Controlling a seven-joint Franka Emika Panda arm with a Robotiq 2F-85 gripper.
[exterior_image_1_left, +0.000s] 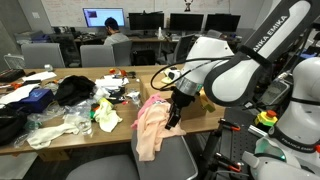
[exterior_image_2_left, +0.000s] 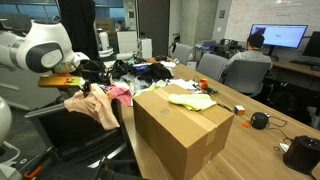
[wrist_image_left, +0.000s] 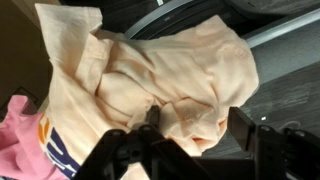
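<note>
A peach cloth (exterior_image_1_left: 157, 126) with folds hangs at the table's edge and drapes onto a dark chair (exterior_image_1_left: 175, 163). From the other side, the same cloth (exterior_image_2_left: 92, 104) lies over the chair, with my gripper (exterior_image_2_left: 92, 75) just above it. The wrist view has the cloth (wrist_image_left: 205, 65) filling the middle, a ridge of it rising between the fingertips of my gripper. Its black fingers (wrist_image_left: 240, 125) stand apart. Whether they touch the cloth cannot be told. Beside it is a pink cloth (wrist_image_left: 22, 140).
A large cardboard box (exterior_image_2_left: 180, 130) stands close by on the table, a yellow-white cloth (exterior_image_2_left: 193, 101) on top. Several clothes (exterior_image_1_left: 72, 90) lie across the table. A person (exterior_image_1_left: 112, 32) sits in the background.
</note>
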